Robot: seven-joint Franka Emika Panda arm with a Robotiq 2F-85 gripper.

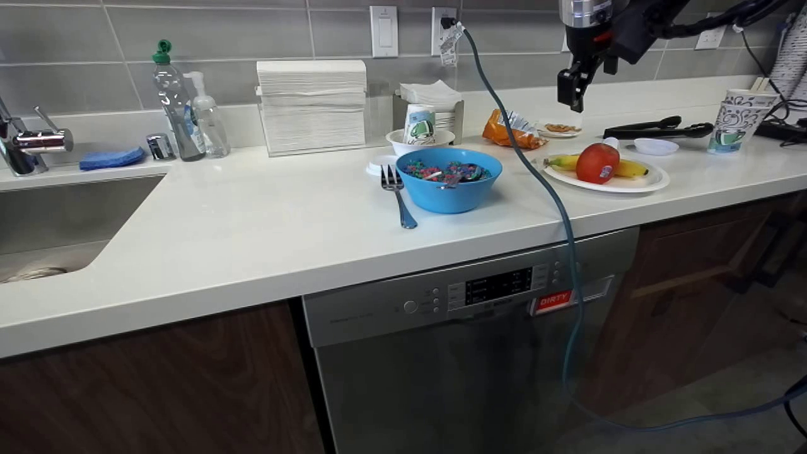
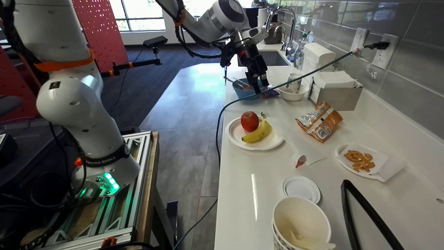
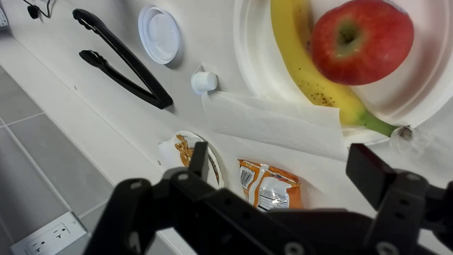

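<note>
My gripper is open, its two dark fingers wide apart with nothing between them. In exterior view 1 the gripper (image 1: 572,94) hangs in the air above the back of the counter. Below it in the wrist view lie an orange snack bag (image 3: 274,187), partly hidden by the gripper, and a plate of pretzels (image 3: 185,149). A red apple (image 3: 363,40) rests against a yellow banana (image 3: 297,59) on a white plate (image 3: 248,63). A blue bowl (image 1: 446,198) of wrapped candy stands left of that plate in exterior view 1, with a fork (image 1: 401,198) beside it.
A blue-green cable (image 1: 541,181) runs from the wall outlet across the counter and down its front. Black tongs (image 3: 129,63), a white lid (image 3: 159,36) and a patterned cup (image 1: 737,121) occupy the right end. The counter's left part, near the sink (image 1: 75,208), holds a blue sponge, soap bottles and a stack of paper towels.
</note>
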